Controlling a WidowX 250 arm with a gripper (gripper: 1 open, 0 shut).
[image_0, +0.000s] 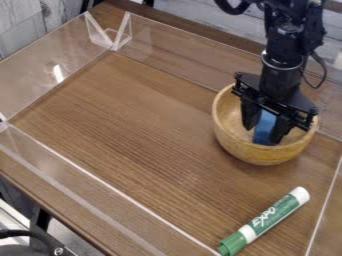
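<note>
A black gripper (274, 105) hangs at the upper right, its fingers reaching down into a yellow bowl (241, 148). Between and behind the fingers is a blue block (267, 130) in the bowl, partly covered by them. I cannot tell whether the fingers touch or hold it.
A green marker labelled EXPO (263, 220) lies on the wooden table (107, 130) at the lower right. A clear plastic piece (114, 30) is at the upper left edge. The middle and left of the table are clear.
</note>
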